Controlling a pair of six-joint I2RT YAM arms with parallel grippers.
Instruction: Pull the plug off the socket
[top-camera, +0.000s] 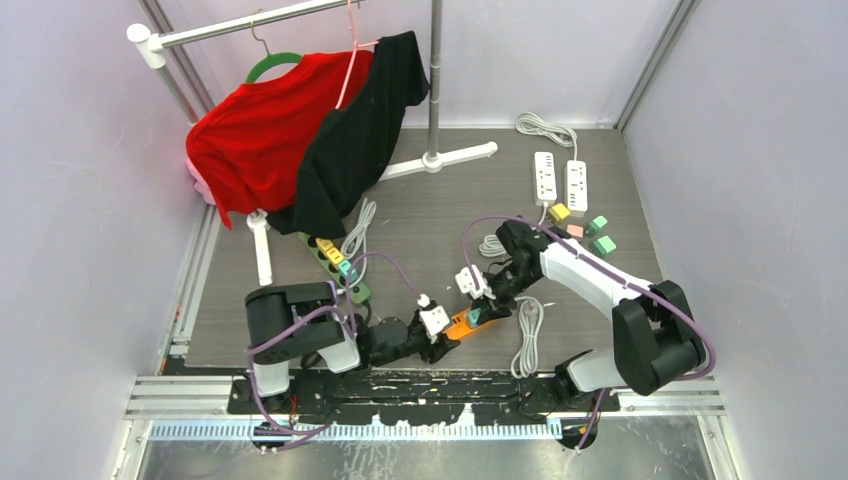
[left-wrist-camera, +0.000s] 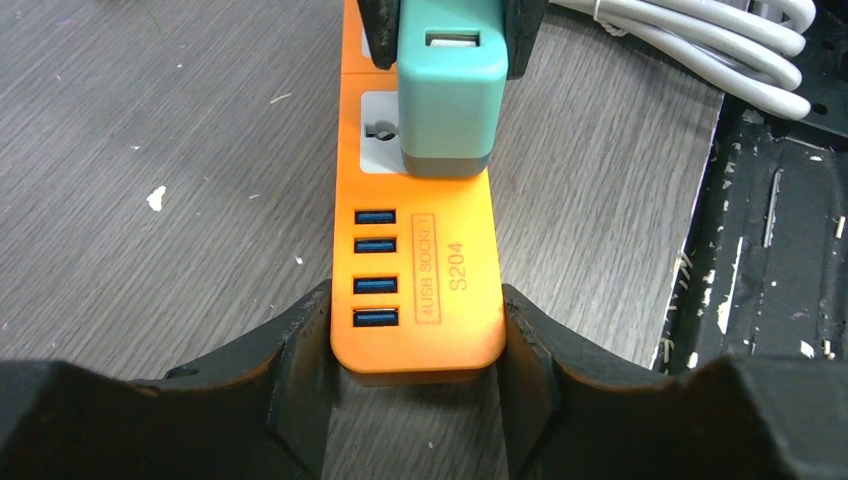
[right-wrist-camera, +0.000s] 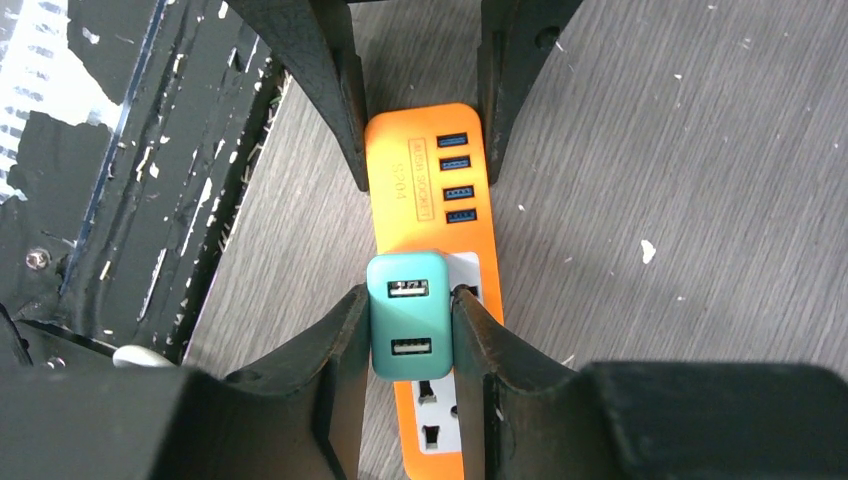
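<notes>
An orange power strip (left-wrist-camera: 415, 270) with four USB ports lies low at the front middle of the table (top-camera: 463, 325). My left gripper is shut on its USB end, a finger on each side. A teal plug (left-wrist-camera: 450, 90) with two USB openings on top sits on the strip's socket section. My right gripper is shut on that plug (right-wrist-camera: 410, 300). Whether the plug's pins are fully seated cannot be seen.
A coiled white cable (top-camera: 528, 340) lies right of the strip. White strips (top-camera: 545, 175), coloured blocks (top-camera: 603, 244) and a green strip (top-camera: 360, 293) lie farther back. A clothes rack (top-camera: 433, 100) stands behind. The table's front edge is close.
</notes>
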